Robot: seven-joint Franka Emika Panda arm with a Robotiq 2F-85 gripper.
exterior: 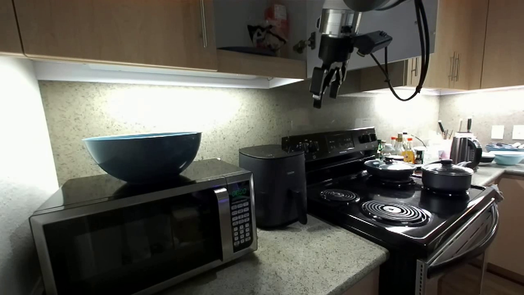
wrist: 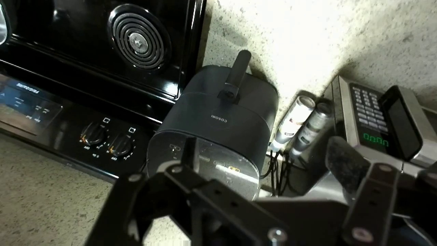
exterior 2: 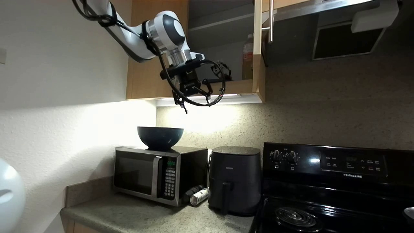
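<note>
High in front of the open cupboard, my gripper (exterior: 326,98) is open with nothing between its fingers; exterior view 2 has it above and to the right of the bowl. A large blue bowl (exterior: 145,155) rests upright on top of the microwave (exterior: 147,236), well apart from the gripper. In the wrist view the two fingers (wrist: 348,164) stand wide apart over the black air fryer (wrist: 225,110) and the microwave's near side. The cupboard (exterior 2: 223,46) holds a dark crinkled bag (exterior: 260,37) and a red-labelled bottle (exterior 2: 248,54).
An open cupboard door (exterior: 373,34) juts out behind the arm. Two grinders (wrist: 293,123) lie between microwave and air fryer. The stove (exterior: 393,206) carries a lidded pan (exterior: 390,169) and a pot (exterior: 446,178). Bare counter (exterior: 314,255) lies in front of the air fryer.
</note>
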